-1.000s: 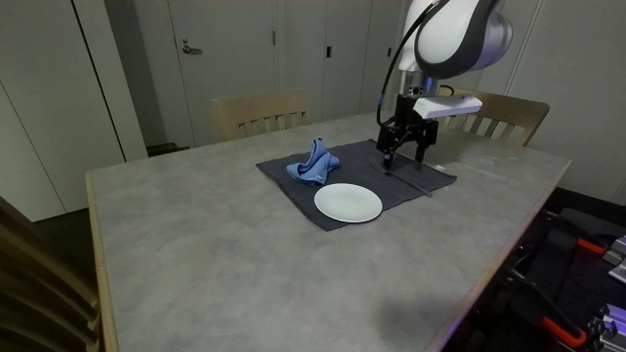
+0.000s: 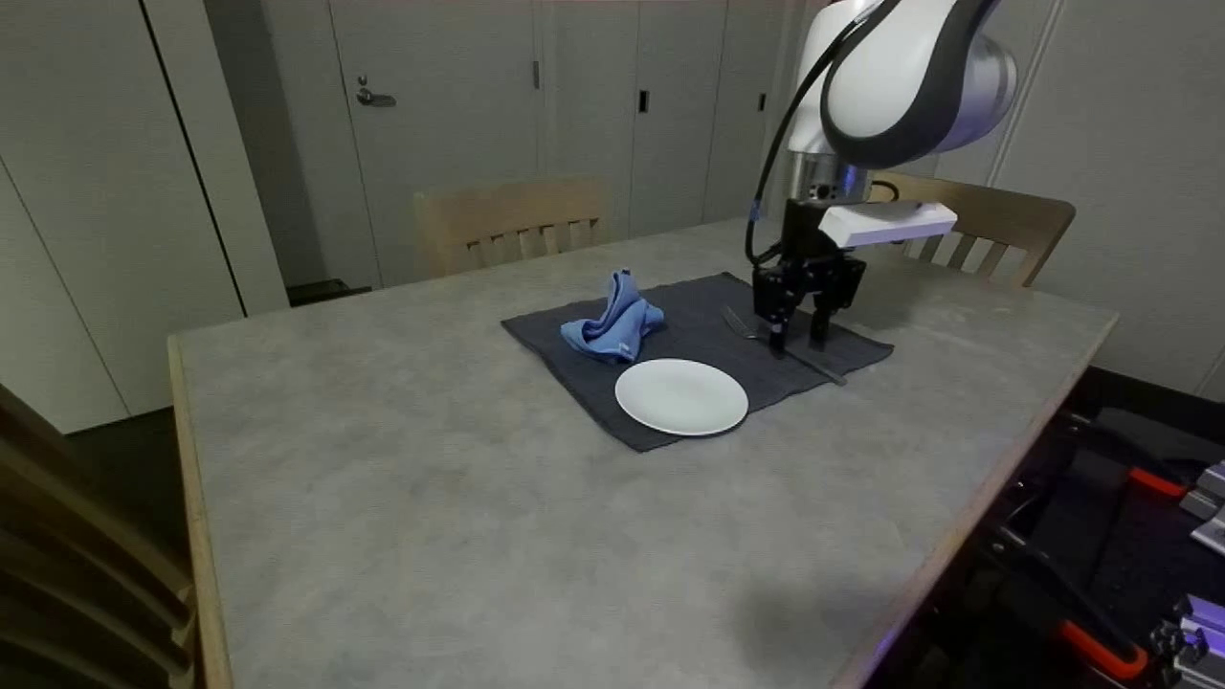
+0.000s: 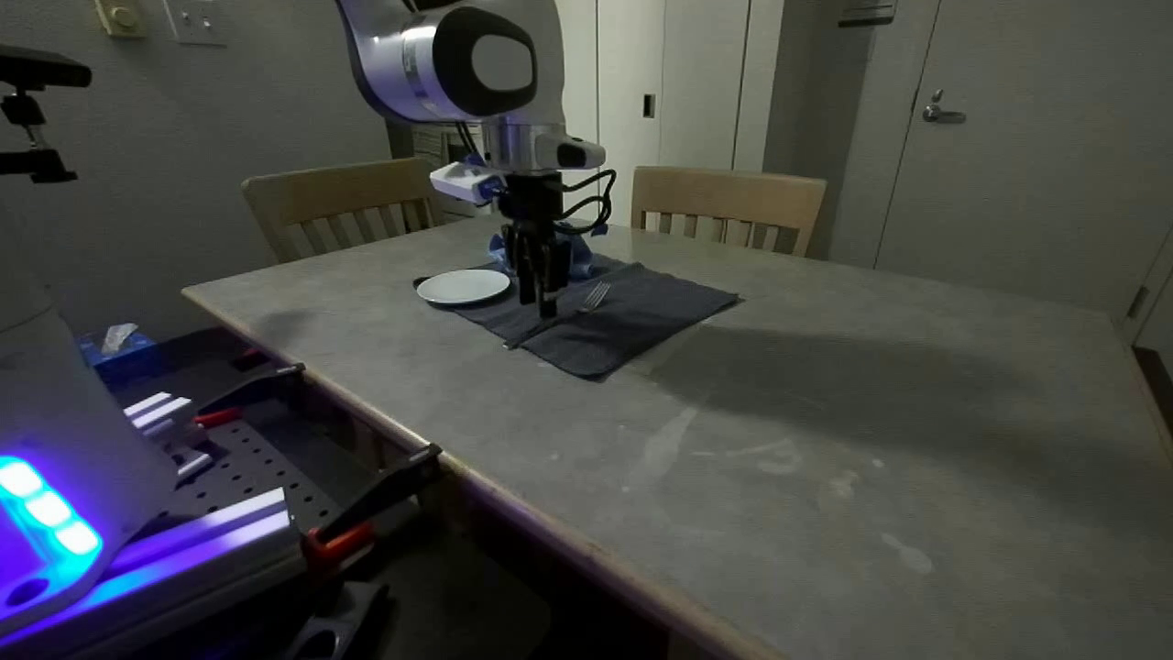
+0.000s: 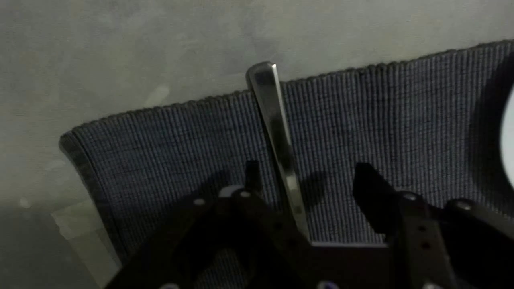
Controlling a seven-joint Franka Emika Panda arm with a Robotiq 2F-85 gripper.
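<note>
A metal fork [image 2: 815,366] lies across the right part of a dark placemat [image 2: 712,310], its handle end reaching past the mat's edge. My gripper [image 2: 798,339] is just above it, pointing down. From the wrist, the fork's handle [image 4: 279,130] passes through the gap between the parted fingers of my gripper, nearer the left one. Neither finger is seen gripping it. The fork's tines [image 3: 595,297] show beside my gripper [image 3: 539,306] in the second exterior view; the wrist view hides them.
A white plate [image 2: 680,397] rests on the mat's near side, and a folded blue cloth [image 2: 616,322] stands on its left part. Bare tabletop [image 2: 436,494] surrounds the mat. Wooden chairs [image 3: 726,198] stand behind the table.
My gripper has come lower and slightly right, toward the middle of the fork. Its fingers are closer together than before. Fork, plate and cloth have stayed in place.
</note>
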